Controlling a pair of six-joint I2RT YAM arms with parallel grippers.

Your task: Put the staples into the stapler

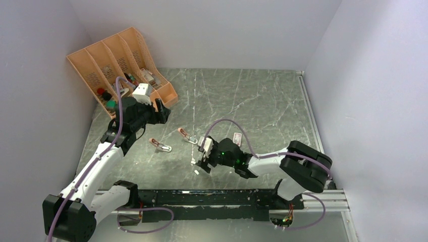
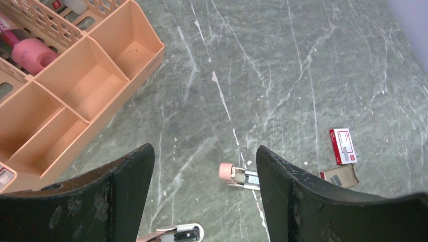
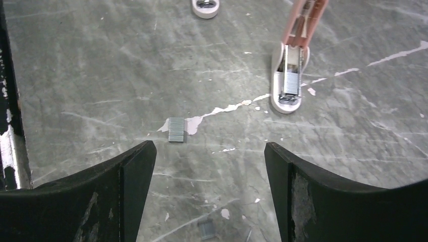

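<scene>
Two staplers with pink levers lie open at mid-table. In the right wrist view the nearer stapler [image 3: 287, 96] has its lever raised, and a grey staple strip [image 3: 291, 82] sits in its channel. A loose staple strip [image 3: 176, 129] lies on the table below it, and a blurred grey piece [image 3: 206, 230] is lower down. The other stapler [image 1: 161, 146] lies further left. My right gripper hovers over the loose staples, fingers apart, with nothing between them. My left gripper is held open and empty near the organizer.
A peach compartment organizer [image 2: 91, 85] with assorted items stands at the back left. The red-and-white box [image 2: 343, 146] and a small brownish box [image 2: 340, 176] lie to the right in the left wrist view. The back right of the table is bare.
</scene>
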